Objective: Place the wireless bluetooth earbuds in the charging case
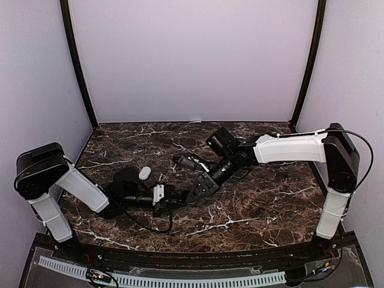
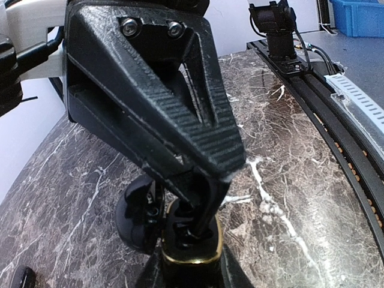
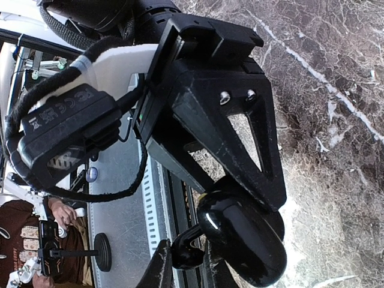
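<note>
In the left wrist view, a glossy black charging case [image 2: 192, 258] with a gold rim stands open, its rounded lid [image 2: 137, 216] tipped to the left. My left gripper [image 1: 174, 197] is shut on the case. My right gripper is shut on a black earbud [image 3: 187, 255], whose far end is at the case's mouth. The left wrist view shows the right gripper's fingers [image 2: 207, 153] directly over the open case. Whether the earbud is seated in its slot is hidden by those fingers.
A small white object [image 1: 144, 173] lies on the marbled table behind the left arm. Farther back, a small black object [image 1: 178, 159] lies near the right gripper. The table's front and right areas [image 1: 264, 222] are clear.
</note>
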